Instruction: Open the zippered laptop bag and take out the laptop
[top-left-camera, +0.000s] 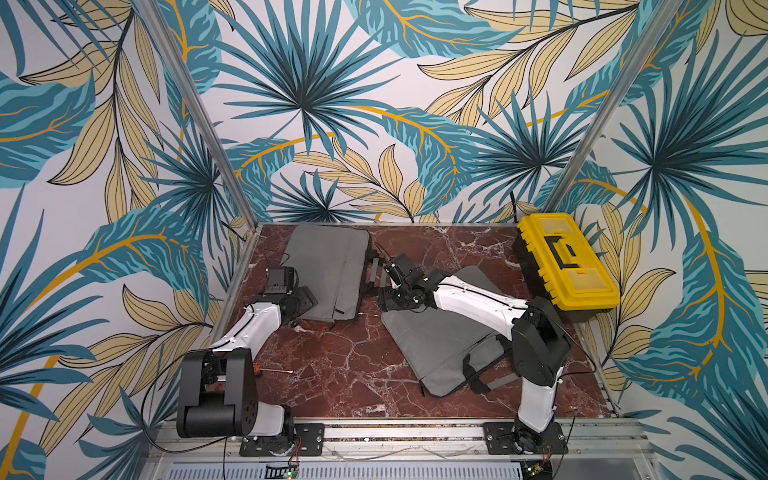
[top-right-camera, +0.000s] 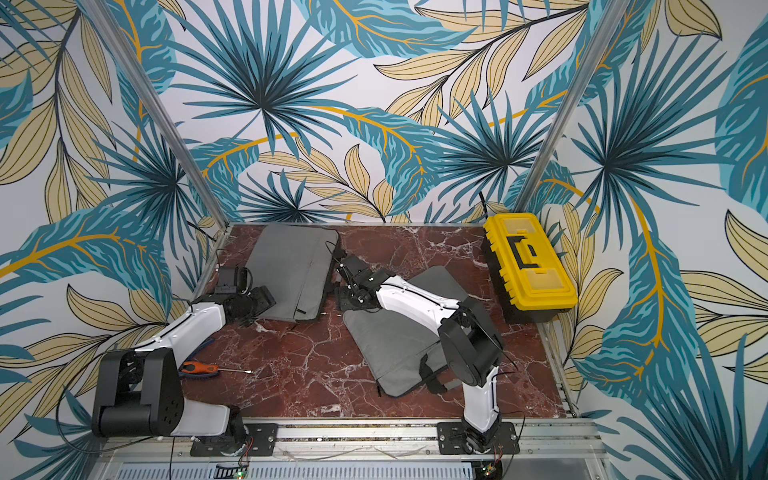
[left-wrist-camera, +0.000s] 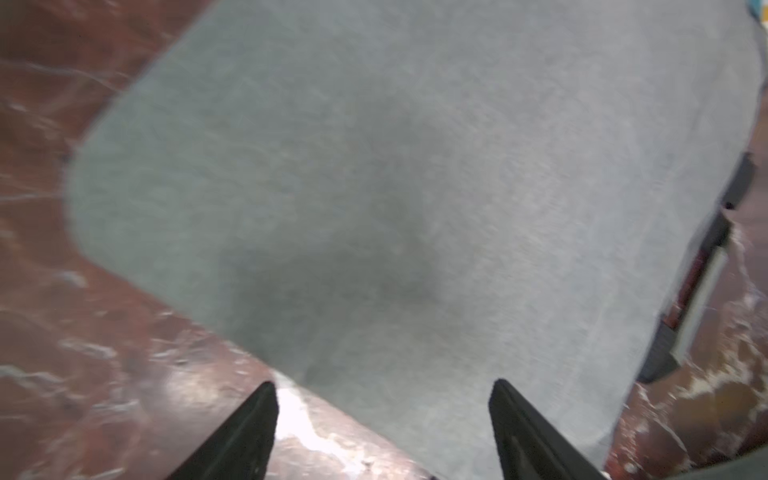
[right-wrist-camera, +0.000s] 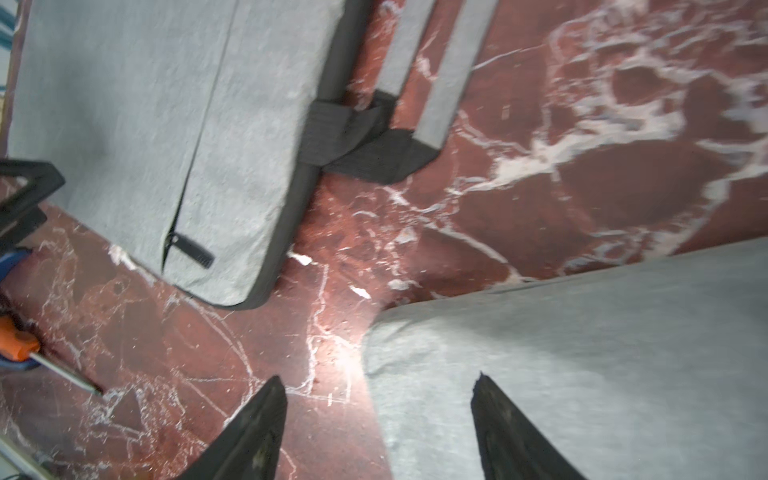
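Note:
Two grey laptop bags lie flat on the red marbled table. The left bag (top-left-camera: 324, 264) sits at the back left, its black carry handle (right-wrist-camera: 376, 140) pointing right and a short black zipper pull (right-wrist-camera: 192, 250) on its front pocket. To its right lies the second bag (top-left-camera: 436, 344), turned at an angle and partly covered by my right arm. My left gripper is part open over the left bag's lower edge, nothing between its fingers. Above the second bag's left corner, my right gripper stands part open and empty. No laptop shows.
A yellow and black toolbox (top-left-camera: 568, 260) stands at the back right. An orange-handled screwdriver (top-right-camera: 198, 369) lies left of centre, beside the left arm. The front middle of the table is bare.

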